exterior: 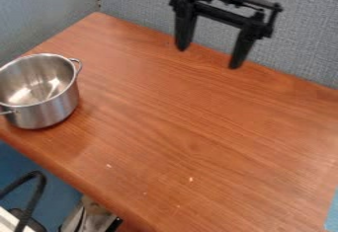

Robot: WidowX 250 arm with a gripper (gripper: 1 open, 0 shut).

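A black gripper (211,52) hangs at the top of the view over the back of the wooden table (199,137), its two fingers spread wide apart with nothing between them. At the left edge of the table stands a steel pot (40,98) with side handles, empty as far as its inside shows, well apart from the gripper.
Grey padded walls (46,9) border the table at the back and left. The middle and right of the tabletop are clear. Cables and a pale object lie below the table's front left edge.
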